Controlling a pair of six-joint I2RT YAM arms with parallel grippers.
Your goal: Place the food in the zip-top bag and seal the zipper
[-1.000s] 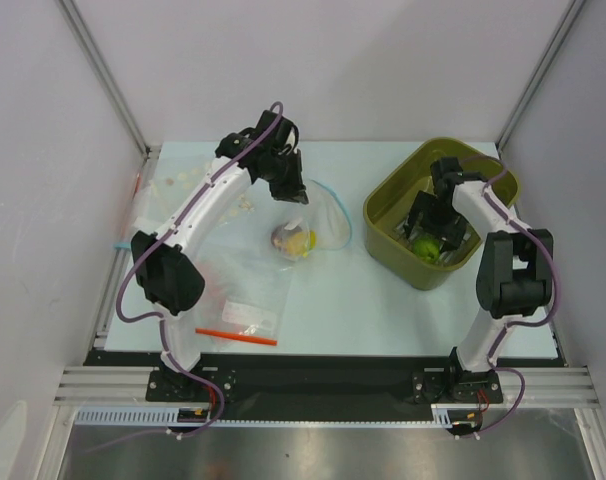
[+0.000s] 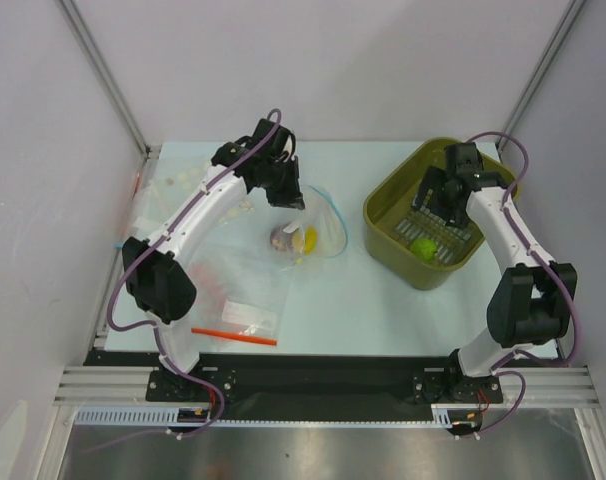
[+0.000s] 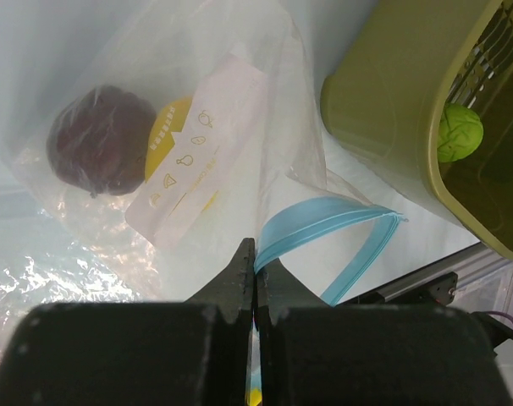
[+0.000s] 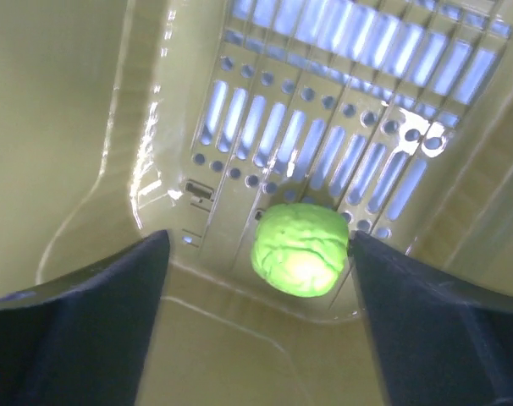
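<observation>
A clear zip bag with a pale label (image 3: pixel 197 152) lies on the table, holding a dark red round food (image 3: pixel 102 140) and a yellow piece (image 3: pixel 163 127). My left gripper (image 2: pixel 297 200) is shut at the bag's mouth, by its blue zipper (image 3: pixel 316 216); whether film is between its fingers is hard to tell. On the right, a green round food (image 4: pixel 299 249) lies in the olive bin (image 2: pixel 383 240). My right gripper (image 2: pixel 443 200) hangs above it, its blurred fingers apart on either side of the food in the right wrist view, nothing held.
More clear bags (image 2: pixel 238 310), one with an orange zipper, lie at the front left and back left. The table between the left bags and the bin's front is clear.
My right gripper has risen and moved back from the green food, which stays in the bin. The left arm has shifted slightly.
</observation>
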